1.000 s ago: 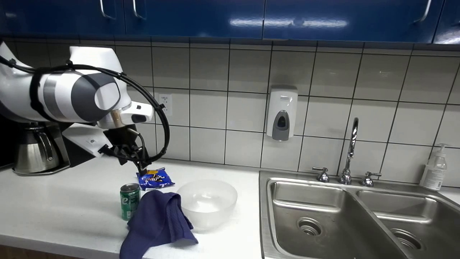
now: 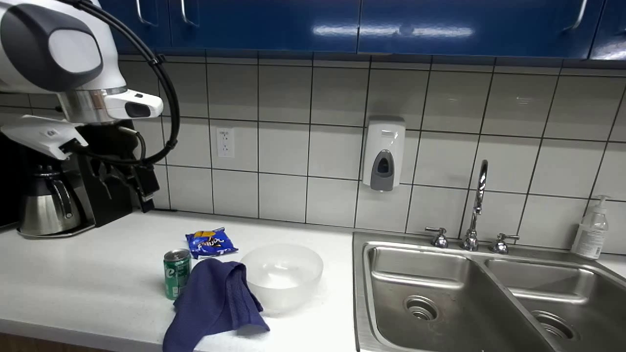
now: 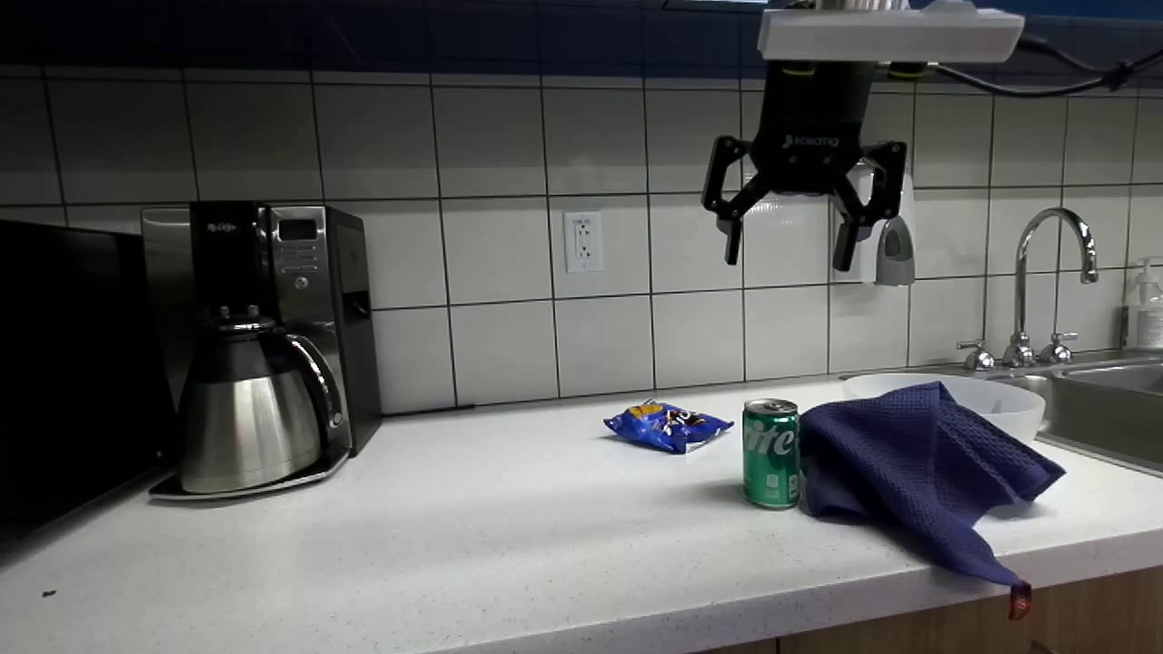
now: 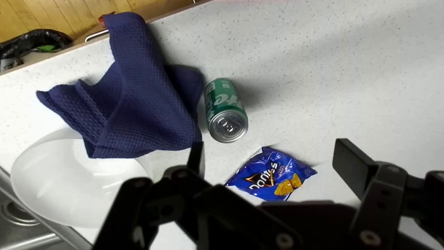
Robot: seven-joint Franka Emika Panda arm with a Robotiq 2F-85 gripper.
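High above the counter, my gripper (image 3: 787,262) is open, with only air between its fingertips. In the wrist view a blue Doritos bag (image 4: 270,175) lies flat on the counter below the gap between the fingers. A green Sprite can (image 3: 770,456) stands upright in front of the bag. Right beside the can is a crumpled dark blue towel (image 3: 927,469), one corner hanging over the counter's front edge. The towel partly covers the near-left rim of a frosted white bowl (image 2: 284,275), whose visible inside is empty.
To the right of the bowl is a steel double sink (image 2: 362,293) with a faucet (image 2: 478,199). A coffee maker (image 3: 354,316) with its steel carafe (image 3: 245,414) occupies the left back. Between it and the can the counter (image 3: 491,523) is clear. Blue cabinets (image 2: 264,26) hang overhead.
My arm has risen and moved left in exterior view 1, away from the Doritos bag. Bag, can, towel and bowl lie where they were.
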